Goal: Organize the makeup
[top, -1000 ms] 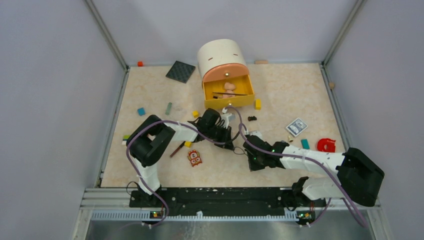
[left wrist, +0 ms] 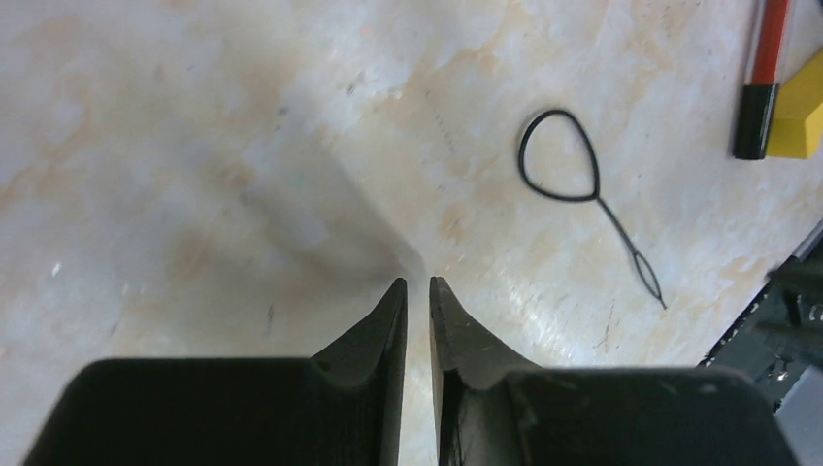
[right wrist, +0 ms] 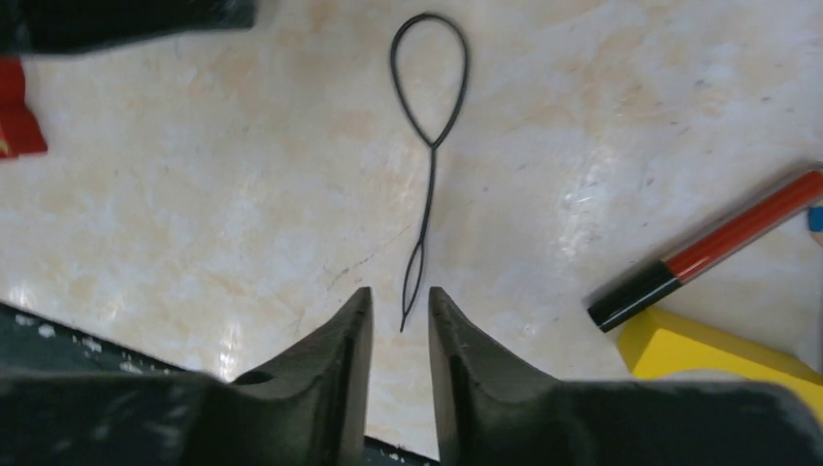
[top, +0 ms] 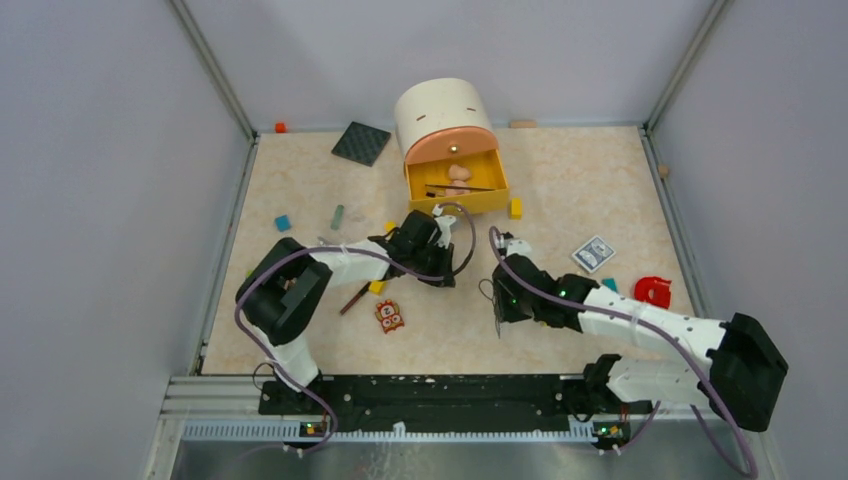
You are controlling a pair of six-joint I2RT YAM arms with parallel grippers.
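Note:
A thin black loop of wire or cord (top: 486, 288) lies on the table between the two grippers, its tail pointing toward the front edge. My left gripper is part open just left of it, with nothing between its fingers. Part open as well, my right gripper has the tail end of the black loop (right wrist: 428, 180) showing between its fingertips, not clasped. The open yellow drawer (top: 425, 204) of a cream rounded box (top: 440, 107) holds a dark slim stick (top: 478, 189) and pale pink pieces (top: 459, 172).
Left of centre lie a red-and-black pencil (top: 354, 299), a yellow block (top: 377, 287) and a red owl-shaped item (top: 389, 316). A dark square palette (top: 361, 144) stands at the back. To the right are a framed card (top: 593, 254) and a red item (top: 653, 291).
My left gripper has drawn left, away from the right one. The right gripper has shifted slightly back, uncovering the tail of the black loop. A small dark piece behind it is now hidden.

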